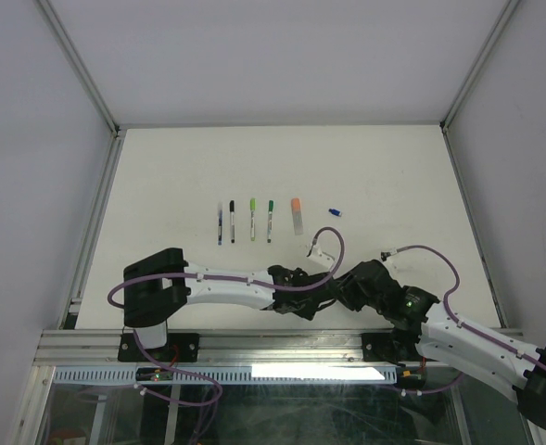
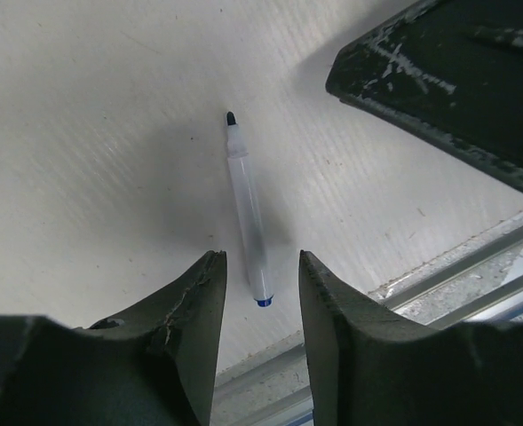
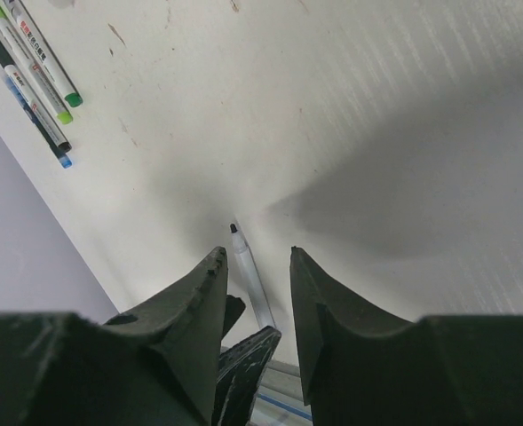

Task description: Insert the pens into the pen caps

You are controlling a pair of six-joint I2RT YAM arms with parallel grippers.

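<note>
An uncapped pen [image 2: 250, 213] with a dark tip lies on the table; in the left wrist view my open left gripper hovers over its blue-ended lower part. The same pen [image 3: 249, 271] shows beyond my open right gripper in the right wrist view, partly hidden by black gripper parts. A blue cap [image 1: 336, 212] lies at the right middle of the table. Several pens lie in a row left of centre, including a blue one [image 1: 220, 223], a black one [image 1: 233, 222] and a green one [image 1: 271, 222].
An orange-and-grey flat object [image 1: 297, 217] lies right of the pen row. The back and left of the white table [image 1: 180, 158] are clear. Both arms crowd the front centre close together, above the metal rail at the near edge.
</note>
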